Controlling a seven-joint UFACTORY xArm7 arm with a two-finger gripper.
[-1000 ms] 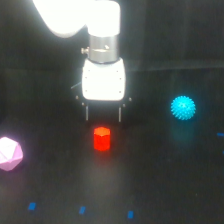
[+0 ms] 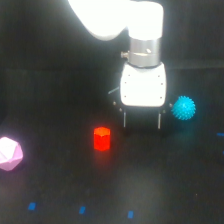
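Note:
A small red hexagonal block point(image 2: 101, 139) sits on the dark surface, left of centre and lower than my gripper. My white gripper point(image 2: 142, 118) hangs above and to the right of it, fingers spread apart with nothing visible between them. A cyan spiky ball point(image 2: 183, 108) lies to the right of the gripper. A pink faceted ball point(image 2: 8, 152) rests at the left edge.
The surface point(image 2: 110, 190) is dark, with several small blue marks along the front and at the right edge. The area in front of the gripper is otherwise clear.
My gripper has moved right, from above the red block toward the cyan ball, and slightly lower in the view. The objects have not visibly moved.

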